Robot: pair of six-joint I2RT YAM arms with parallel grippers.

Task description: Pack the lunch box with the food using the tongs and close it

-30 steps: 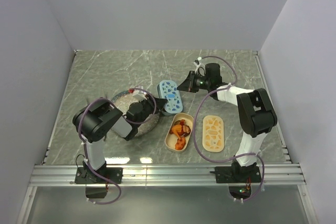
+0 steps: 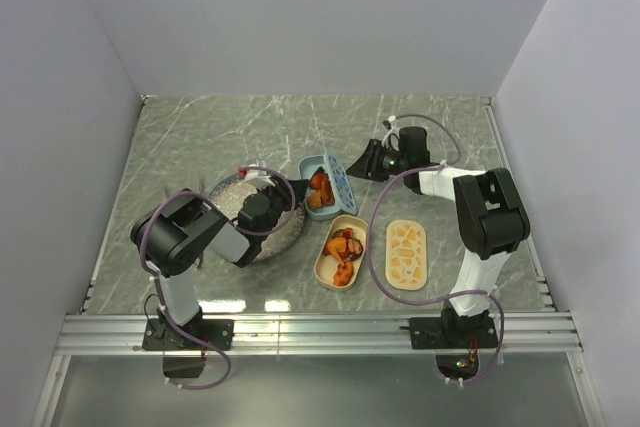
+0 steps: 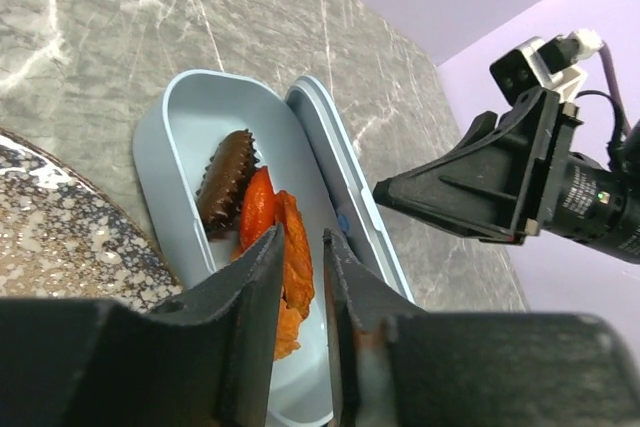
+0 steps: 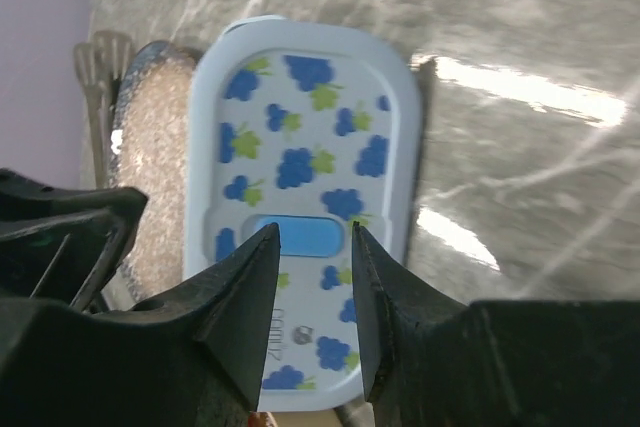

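Observation:
The blue lunch box point(image 2: 314, 209) holds red and brown food point(image 3: 296, 257) and a dark sausage-like piece point(image 3: 225, 182). Its flower-patterned lid point(image 2: 339, 181) point(image 4: 300, 127) is tilted up along the box's right side. My left gripper point(image 2: 302, 187) is part open over the box's left part, an orange food piece in the box visible between its fingers. My right gripper point(image 2: 365, 167) stands part open just right of the lid, with nothing seen held; whether it touches the lid is unclear.
A speckled round tray point(image 2: 287, 240) lies under the left arm. A cream box point(image 2: 330, 270) with food sits in front, an orange patterned lid point(image 2: 406, 252) to its right. The back of the counter is clear.
The blue lid has gone from covering the box to tilted up on its right, exposing the food. My right gripper has moved slightly right.

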